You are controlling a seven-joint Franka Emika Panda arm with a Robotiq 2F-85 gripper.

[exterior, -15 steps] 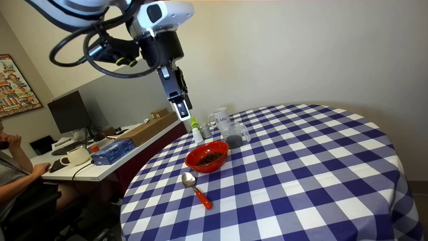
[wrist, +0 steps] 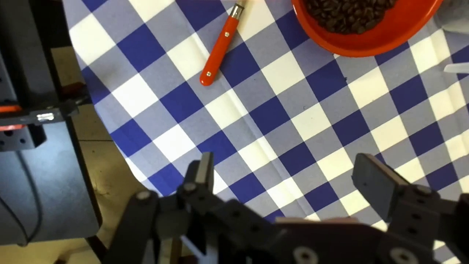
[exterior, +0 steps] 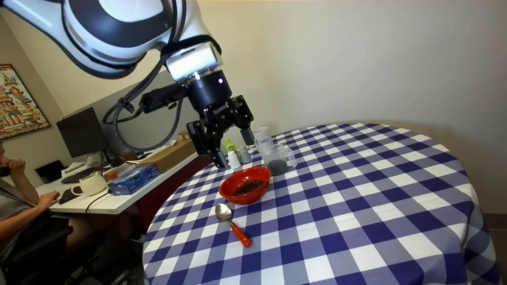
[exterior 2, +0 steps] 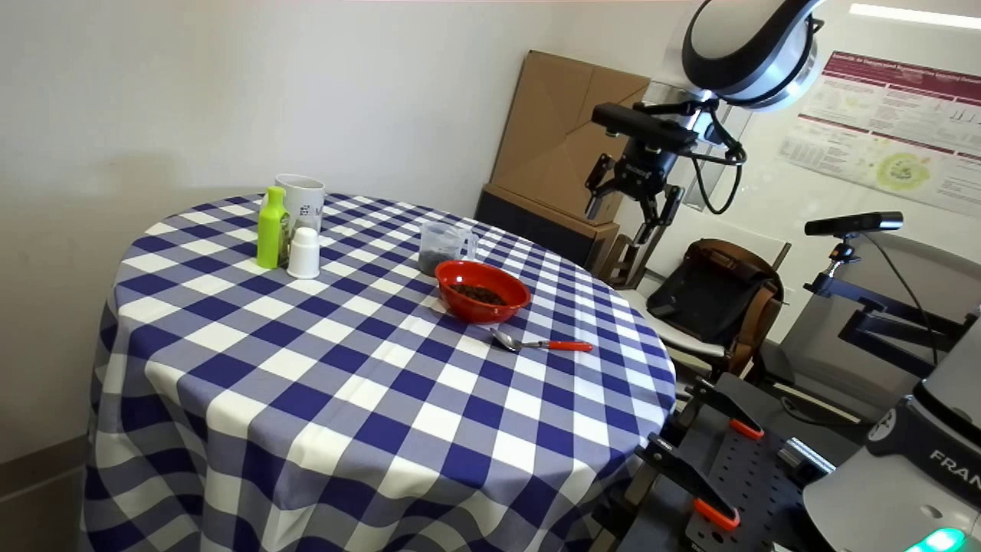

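On the checked cloth lies a spoon [exterior: 231, 224] with a metal bowl and a red handle; only its handle [wrist: 221, 49] shows well in the wrist view. Close to it stands a red bowl [exterior 2: 483, 293] holding dark beans [wrist: 347, 14]. A clear measuring cup [exterior: 279, 160] with dark contents is just behind the bowl. High above the table, my gripper [exterior: 235, 151] is open, its fingers wide apart and nothing between them. In the wrist view the gripper has only bare cloth beneath it.
A white mug [exterior 2: 301, 199], a green bottle [exterior 2: 272, 228] and a white shaker [exterior 2: 304, 253] stand toward the far side. Much of the tablecloth [exterior: 361, 199] is free. The round table's edge shows at left in the wrist view.
My gripper has turned about its own axis, from edge-on to showing both fingers spread, and has shifted slightly right and lower. The spoon, bowl and cup have stayed put.
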